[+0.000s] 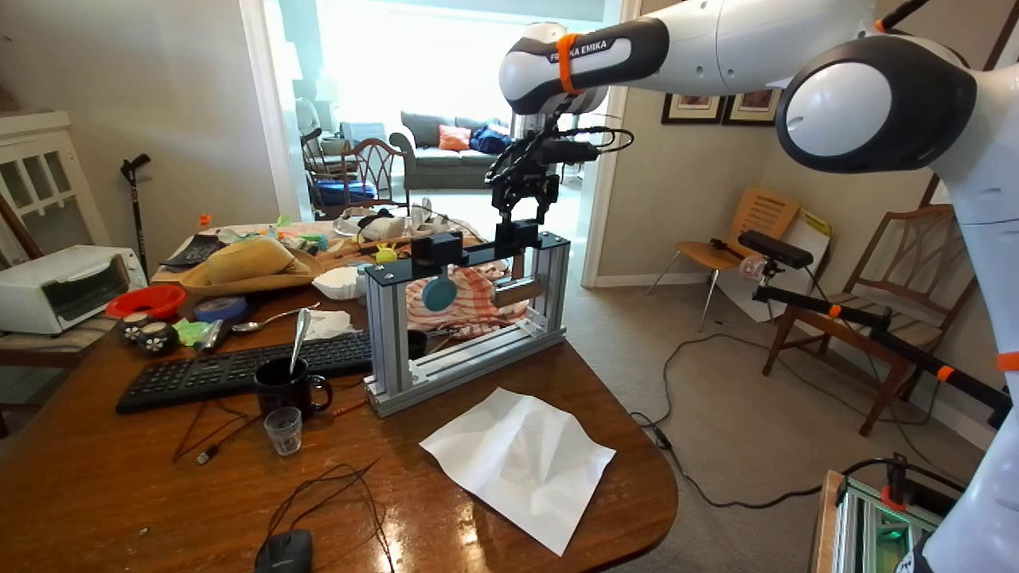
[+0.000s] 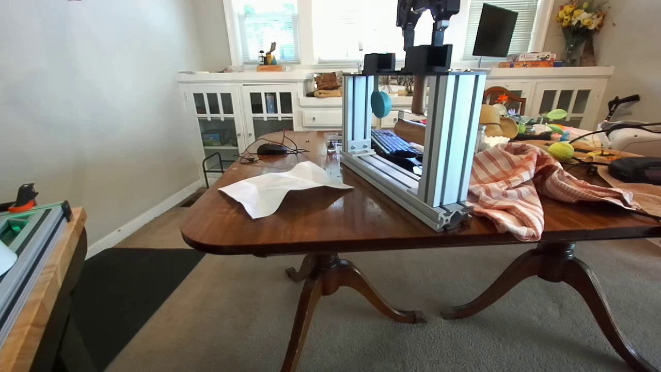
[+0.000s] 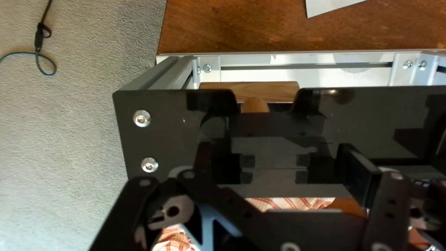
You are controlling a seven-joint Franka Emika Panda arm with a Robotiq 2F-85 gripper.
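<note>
A silver metal frame (image 1: 387, 334) stands on the table, topped by a dark plate (image 3: 133, 142) bolted at its end. Two black blocks sit on that plate; the far block (image 1: 517, 234) is directly under my gripper (image 1: 522, 220). In the second exterior view the fingertips reach down to the top of that block (image 2: 427, 59), with the gripper (image 2: 424, 45) above it. The wrist view has the fingers apart. Whether they touch the block cannot be told. A wooden mallet-like piece (image 1: 517, 291) hangs below the plate; a round teal piece (image 1: 439, 293) hangs nearer the other end.
Creased white paper (image 1: 521, 463) lies in front of the frame. Beside it are a black mug (image 1: 283, 387) with a spoon, a small glass (image 1: 283, 431), a keyboard (image 1: 239, 371) and a mouse (image 1: 284, 552). A checked cloth (image 2: 514, 186) lies behind the frame.
</note>
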